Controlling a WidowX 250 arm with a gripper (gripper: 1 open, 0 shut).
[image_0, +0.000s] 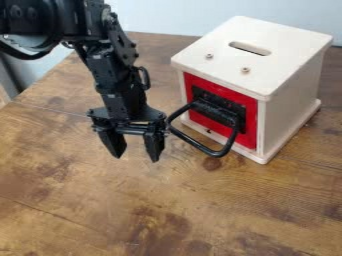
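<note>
My black gripper (135, 148) hangs above the wooden table in the centre-left of the camera view, fingers pointing down and open, with nothing between them. To its right stands a pale wooden box (278, 56) with a slot and two small fittings on its flat top. Its red front panel (247, 143) carries a black mechanism, from which a black U-shaped handle (213, 151) juts out toward the lower left, a little to the right of my gripper.
The wooden table (160, 215) is bare in the foreground and at the left. Its back edge runs behind the arm and box, with a pale wall beyond.
</note>
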